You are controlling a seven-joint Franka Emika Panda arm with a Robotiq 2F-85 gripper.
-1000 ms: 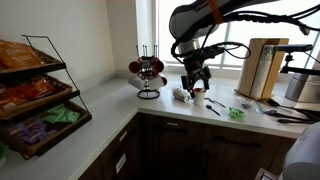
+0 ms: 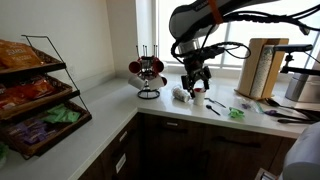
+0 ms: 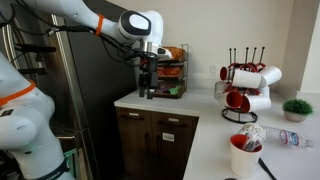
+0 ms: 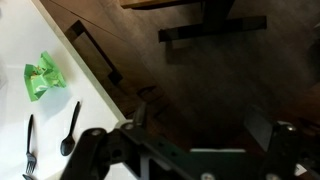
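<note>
My gripper stands open in the wrist view, its dark fingers wide apart with nothing visible between them. Below it are the floor and drawer fronts, with the counter edge to the left. On the counter lie a green packet, a black spoon and a black fork. In exterior view 1 the gripper hangs in front of a white cup, overlapping it in the picture. Exterior view 2 shows the gripper high over the counter's edge, well apart from the white cup.
A rack with red and white mugs stands at the back of the counter. Nearby lie a clear plastic bottle and a plant. A tiered snack shelf stands on the far side. The long counter is mostly bare.
</note>
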